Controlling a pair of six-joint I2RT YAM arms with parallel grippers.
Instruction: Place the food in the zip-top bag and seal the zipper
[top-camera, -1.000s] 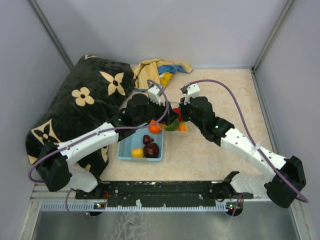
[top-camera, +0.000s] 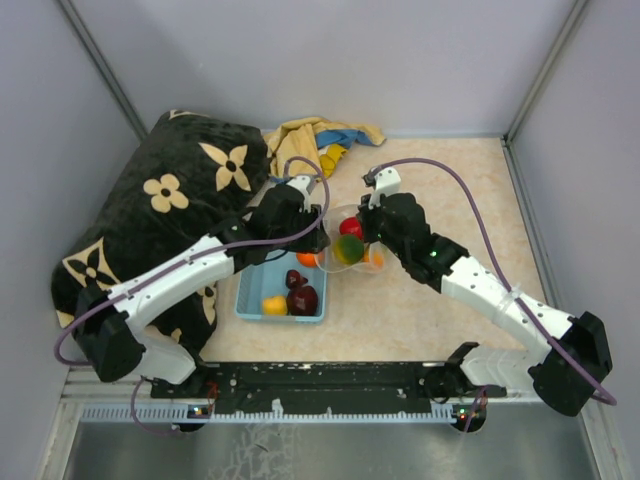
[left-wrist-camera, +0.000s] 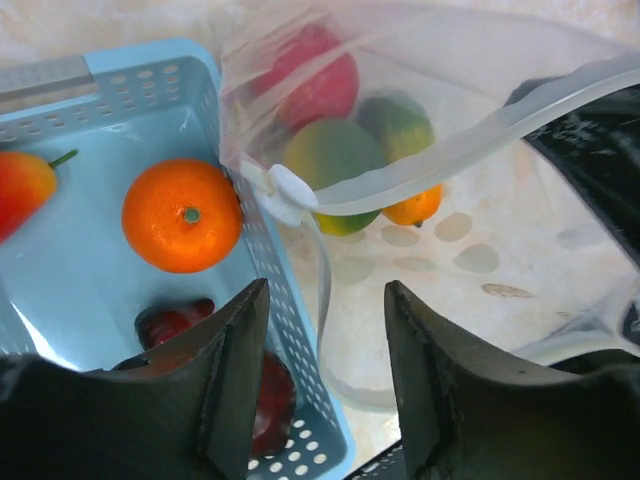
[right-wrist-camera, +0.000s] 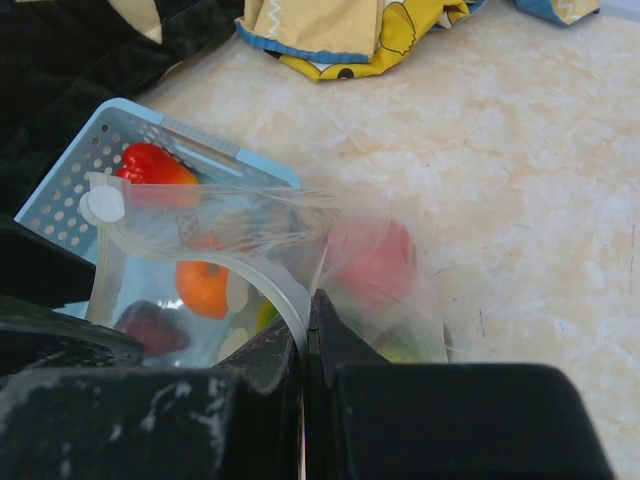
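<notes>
My right gripper is shut on the rim of the clear zip bag (right-wrist-camera: 250, 205), which holds a red fruit (top-camera: 350, 227), green-yellow fruit (left-wrist-camera: 333, 153) and a small orange one (left-wrist-camera: 410, 207). My left gripper is open beside the bag's mouth, over the edge of the blue basket (top-camera: 251, 290). In the basket lie an orange (left-wrist-camera: 182, 215), a red pepper (right-wrist-camera: 157, 165), dark red items (top-camera: 302, 299) and a yellow piece (top-camera: 275, 304).
A dark flowered cushion (top-camera: 160, 200) fills the left side. Yellow and blue cloths (top-camera: 310, 140) lie at the back. The table (top-camera: 470, 190) is clear at the right.
My left gripper has moved left and toward the front, away from the bag's middle, uncovering more of its contents. The right arm has stayed in place.
</notes>
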